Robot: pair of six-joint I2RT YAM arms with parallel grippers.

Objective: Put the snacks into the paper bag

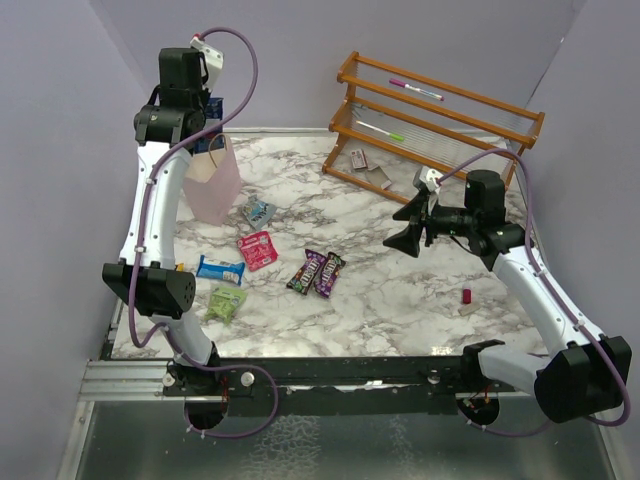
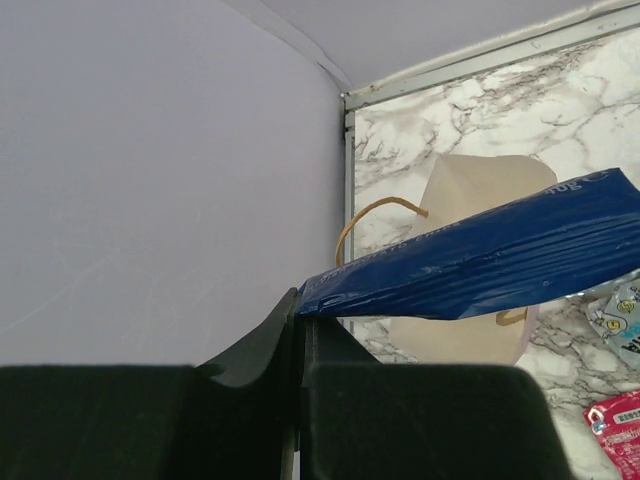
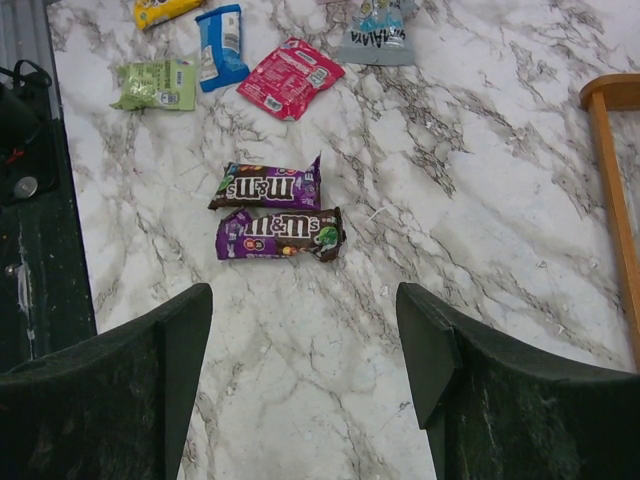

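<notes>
My left gripper is shut on a dark blue snack packet (image 2: 480, 250), held above the paper bag (image 1: 218, 190), which has rope handles (image 2: 385, 202). My right gripper (image 1: 405, 225) hangs open over the marble at right, empty. Two M&M's packets (image 3: 280, 234) lie mid-table; a red packet (image 1: 257, 251), a light blue packet (image 1: 220, 270), a green packet (image 1: 226, 303), a grey-blue packet (image 1: 258, 210) and a yellow packet (image 3: 165, 10) lie at left.
A wooden rack (image 1: 440, 85) with pens stands at the back right. A small red item (image 1: 466, 296) lies at the right. The middle back of the table is clear.
</notes>
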